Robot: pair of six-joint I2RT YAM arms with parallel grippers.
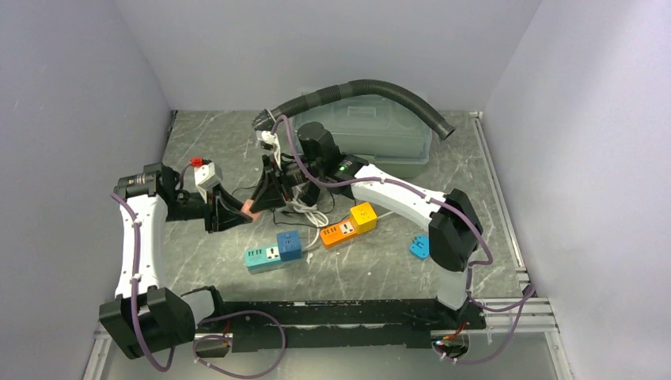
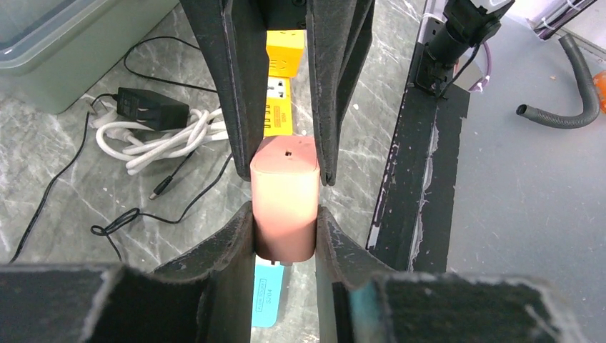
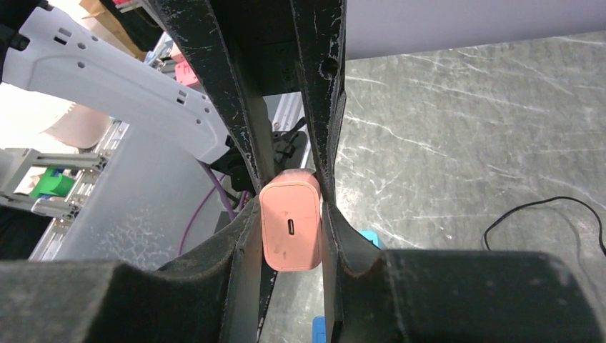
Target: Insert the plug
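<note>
The pink plug (image 1: pixel 251 210) hangs above the table between the tips of both grippers. In the left wrist view the plug (image 2: pixel 286 204) fills the gap of my left gripper, whose fingers lie along its sides. My right gripper's tips (image 2: pixel 325 175) straddle its far end there, with a thin gap at one side. Seen from the right wrist, my right gripper has its fingers against the sides of the plug (image 3: pixel 291 220), whose near face shows a slot. A teal power strip (image 1: pixel 263 257) and an orange one (image 1: pixel 339 232) lie on the table.
A blue cube (image 1: pixel 289 245) sits at the teal strip's end, a yellow cube (image 1: pixel 363 217) at the orange strip's. A light-blue plug (image 1: pixel 419 246) lies at right. White cable (image 1: pixel 315 216) coils under the right arm. Behind stands a clear bin (image 1: pixel 372 131) with a black hose (image 1: pixel 356 89).
</note>
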